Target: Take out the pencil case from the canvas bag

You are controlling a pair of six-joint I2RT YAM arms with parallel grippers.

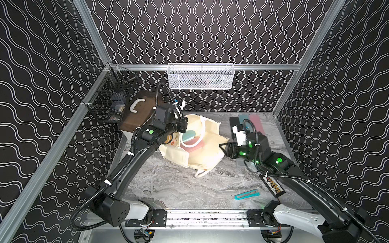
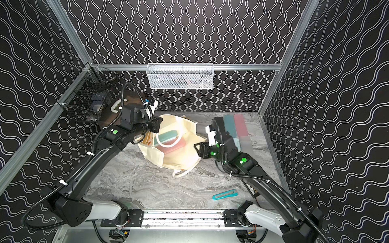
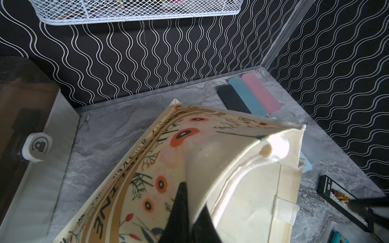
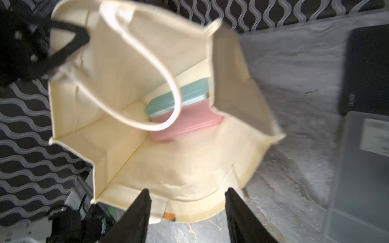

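The cream canvas bag (image 1: 208, 156) stands on the table with its mouth spread wide. Deep inside it lie a teal pencil case (image 4: 178, 97) and a pink pencil case (image 4: 188, 121), side by side; a white strap (image 4: 176, 93) crosses in front of both. My left gripper is shut on the bag's printed cloth edge. At the right rim, my right gripper is partly open, its fingers (image 4: 139, 218) spread before the bag's near edge. Only bag and table show between them, and nothing is gripped.
At the back right lie black (image 3: 233, 98), teal (image 3: 247, 95) and pink (image 3: 261, 91) flat cases, with a clear grey case (image 4: 360, 178) nearby. A turquoise cutter (image 1: 246, 194) and a small black tray (image 1: 272, 185) lie in front. A brown-lidded box (image 1: 139, 111) stands left.
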